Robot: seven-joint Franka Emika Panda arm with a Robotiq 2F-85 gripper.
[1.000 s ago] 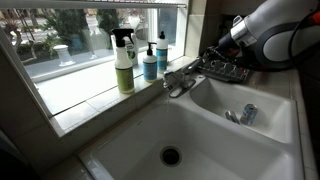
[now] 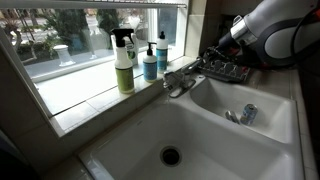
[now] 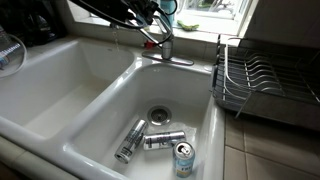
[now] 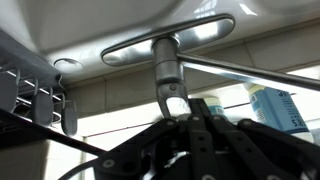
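Note:
The sink faucet (image 4: 168, 75) stands at the back of a white double sink, its base plate and metal body large in the wrist view. My gripper is shut close by the faucet, and nothing shows clearly between its fingers. Dark parts of the gripper overlap the faucet's end, so whether they touch is hard to tell. From the other side, the faucet (image 3: 166, 45) rises behind the basin, with the dark arm reaching in from the upper left. Three cans lie or stand in that basin: one tilted can (image 3: 130, 141), one lying can (image 3: 164, 140) and one upright can (image 3: 184, 158).
A black dish rack (image 3: 262, 75) occupies the counter beside the can basin. Along the window sill stand a green spray bottle (image 2: 124, 62) and two blue bottles, one a pump bottle (image 2: 150, 66). The other basin (image 2: 165, 135) is empty around its drain.

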